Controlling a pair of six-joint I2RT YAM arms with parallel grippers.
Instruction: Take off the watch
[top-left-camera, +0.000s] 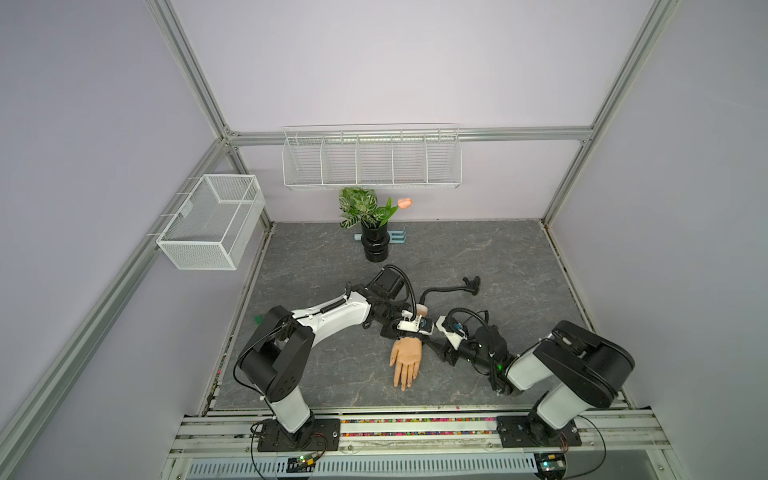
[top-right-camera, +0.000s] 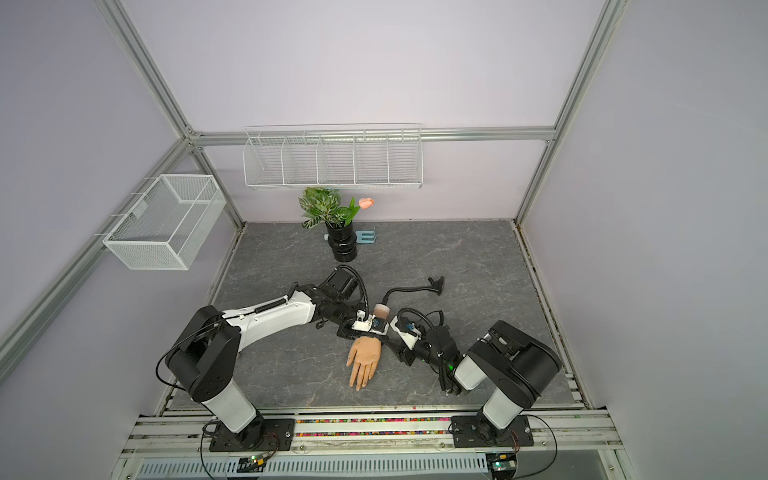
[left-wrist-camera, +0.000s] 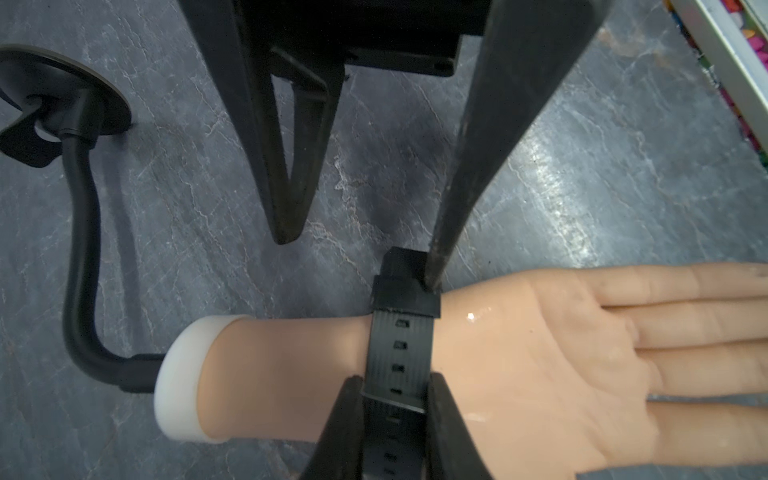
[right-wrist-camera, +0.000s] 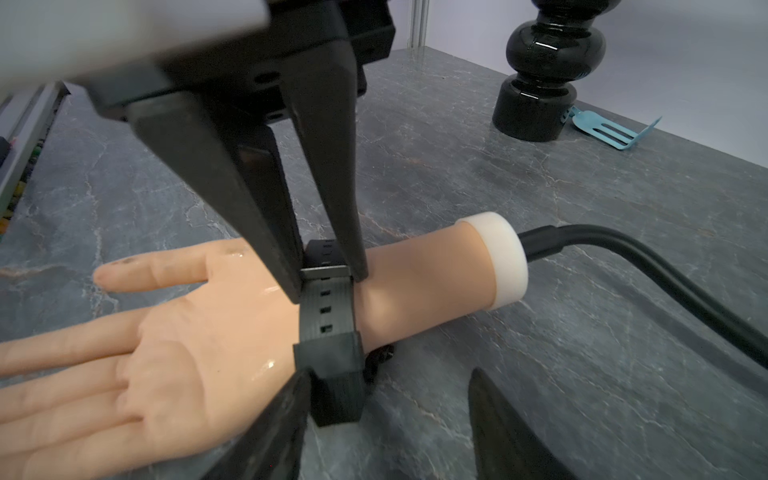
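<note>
The model hand (left-wrist-camera: 512, 352) lies palm up, its wrist wearing a black watch strap (left-wrist-camera: 400, 344) with a row of holes. In the right wrist view, the strap's end (right-wrist-camera: 336, 400) juts out past the side of the wrist. My left gripper straddles the band from above, its parted fingers on either side of it. My right gripper is open beside the wrist, with one fingertip touching or very near the strap's end in the left wrist view and the other well off it. The watch's face is hidden under the wrist.
A black bent stand (left-wrist-camera: 84, 264) joins the white end of the forearm. Farther back are a black vase (top-left-camera: 374, 242) with plants and a blue fork-like tool (right-wrist-camera: 612, 128). White wire baskets hang on the walls. Both grippers crowd the wrist; the table's right rear is clear.
</note>
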